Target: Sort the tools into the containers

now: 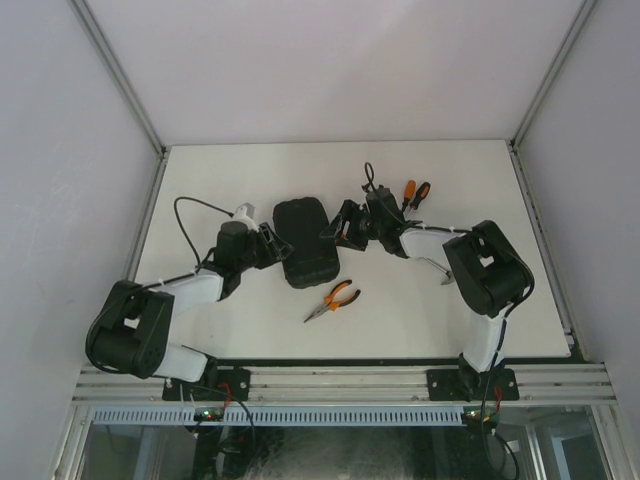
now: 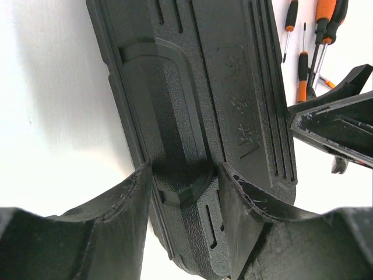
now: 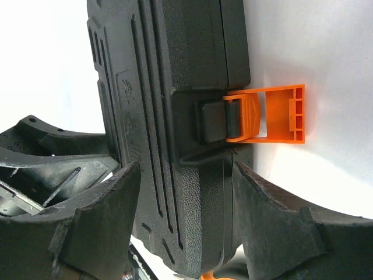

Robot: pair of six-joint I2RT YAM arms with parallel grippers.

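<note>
A black plastic case lies closed in the middle of the table. My left gripper is at its left side, fingertips low against the lid, part open with case surface between them. My right gripper sits at its right side, fingers apart over the case's edge, just beside an orange latch that stands flipped out. Whether either gripper grips the case, I cannot tell. Orange-handled pliers lie in front of the case.
Screwdrivers lie at the back right behind my right arm, with more small drivers near them. A metal tool lies partly under that arm. The back left of the table is clear.
</note>
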